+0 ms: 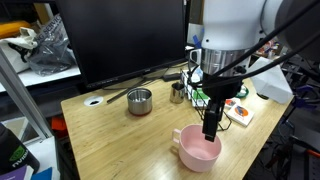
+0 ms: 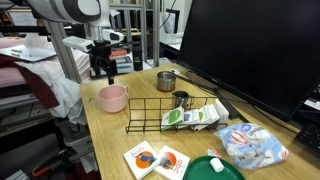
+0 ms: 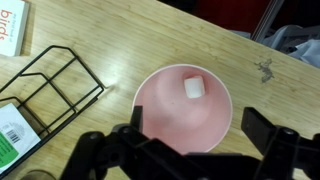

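A pink pot (image 1: 198,150) with a small handle stands upright near the table's front edge. Inside it, in the wrist view, a small white block (image 3: 194,87) lies on the pink bottom (image 3: 185,118). Above the pot hangs my gripper (image 1: 211,134), pointing down. Its dark fingers stand wide apart in the wrist view, to the left and right of the pot's lower part, and the gripper is open with nothing between them. In exterior view 2 the pink pot (image 2: 113,98) sits at the far left of the table, just below the gripper.
A black wire rack (image 2: 160,112) with white packages stands beside the pot. Farther off are a steel pot (image 1: 140,101), a metal cup (image 2: 181,99), a green plate (image 2: 213,168) with a small white block (image 2: 217,164), and a plastic bag (image 2: 252,145). The table's left part (image 1: 105,145) is otherwise clear.
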